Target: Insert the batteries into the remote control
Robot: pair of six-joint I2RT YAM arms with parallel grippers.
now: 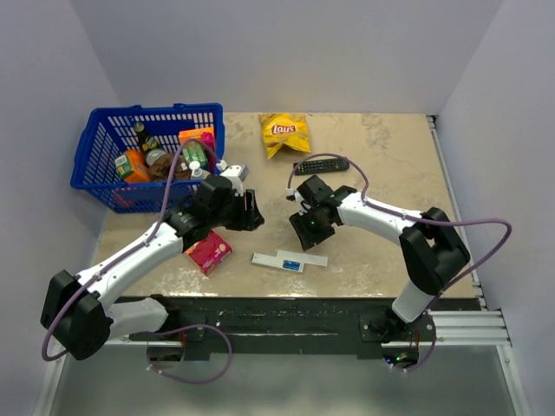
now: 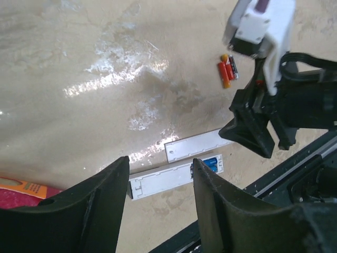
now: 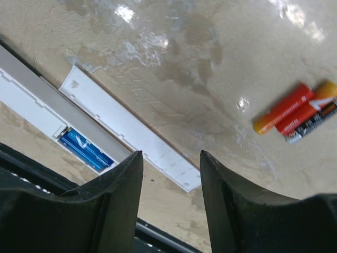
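Observation:
The white remote (image 1: 269,261) lies face down with two blue batteries (image 3: 84,149) in its compartment; the detached cover (image 3: 131,128) lies alongside. Red batteries (image 3: 281,108) and a dark one (image 3: 310,124) lie on the table, under the right arm in the top view. My left gripper stands part open above and left of the remote, nothing seen between its fingers. My right gripper is part open above the cover, between remote and loose batteries, nothing seen between its fingers.
A blue basket (image 1: 95,165) of groceries is at back left, a red packet (image 1: 206,251) left of the remote. A chips bag (image 1: 284,130) and black remote (image 1: 321,166) lie at the back. The table's right is clear.

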